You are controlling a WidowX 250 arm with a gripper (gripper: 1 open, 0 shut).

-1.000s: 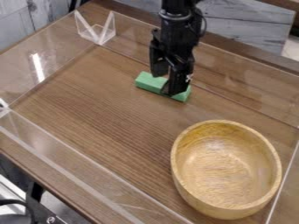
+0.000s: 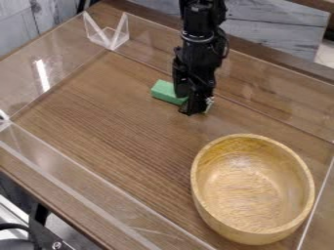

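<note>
My black gripper (image 2: pixel 193 96) reaches down from the top centre of the camera view onto a green block (image 2: pixel 167 91), which it partly hides. The block lies on the wooden table, with its left end showing. Whether the fingers are open or closed around it cannot be told.
A large yellow bowl (image 2: pixel 251 191) stands at the lower right. A clear plastic holder (image 2: pixel 107 31) is at the upper left. The middle and left of the table (image 2: pixel 104 137) are bare.
My gripper has come lower over the green block and now covers more of its right part. The block shows little or no movement.
</note>
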